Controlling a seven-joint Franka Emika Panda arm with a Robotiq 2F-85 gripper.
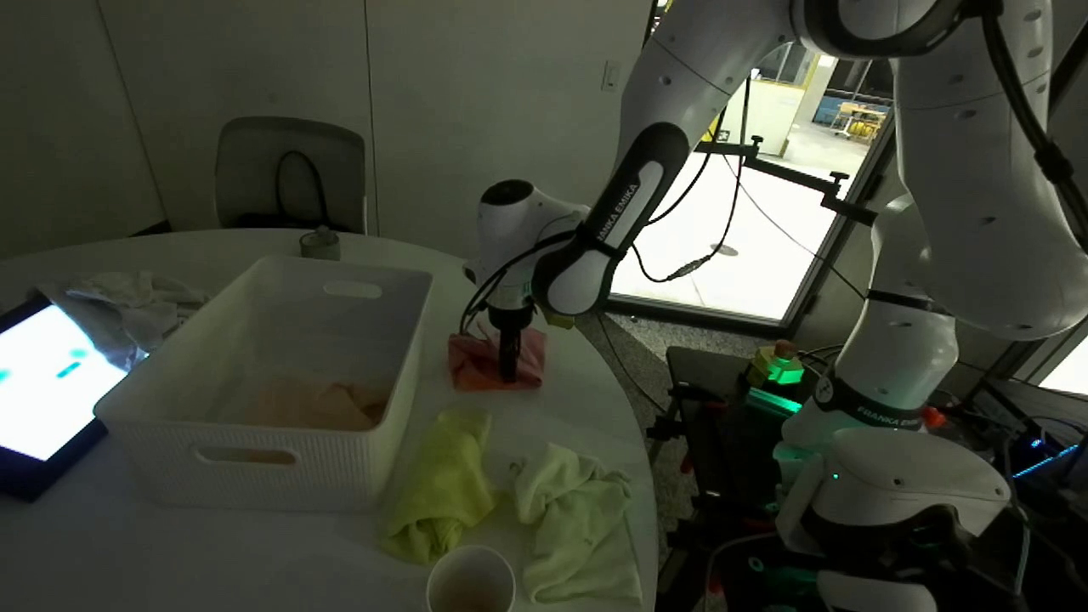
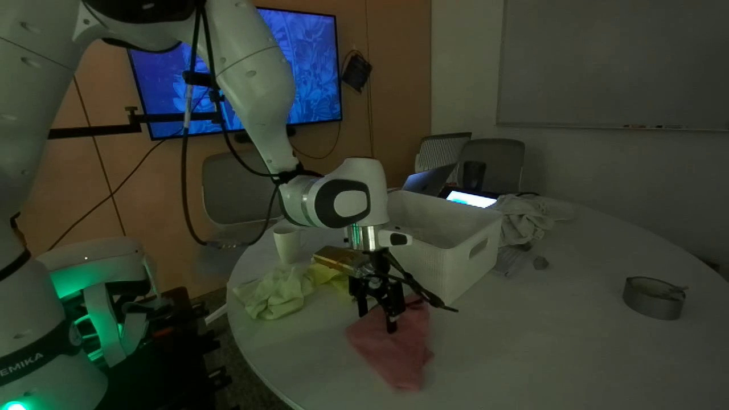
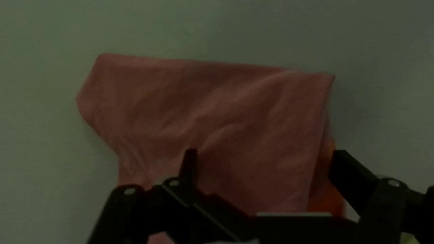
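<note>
A red cloth (image 1: 471,363) lies crumpled on the white table, to the right of the white bin in exterior view 1. My gripper (image 2: 377,321) points down over it, its fingers (image 3: 352,179) spread wide. In the wrist view the cloth (image 3: 228,134) fills the middle, part of it lying between the open fingers and part reaching past them. Whether the fingertips touch the cloth or the table, I cannot tell. Inside the white bin (image 1: 393,337) is an orange-toned cloth (image 1: 342,406).
Nearer the front lie a yellow-green cloth (image 1: 449,484) and a pale green cloth (image 1: 576,520), with a white cup (image 1: 471,581) close by. A lit tablet (image 1: 51,377) rests left of the bin. A grey round container (image 2: 652,298) sits on the otherwise open side of the table.
</note>
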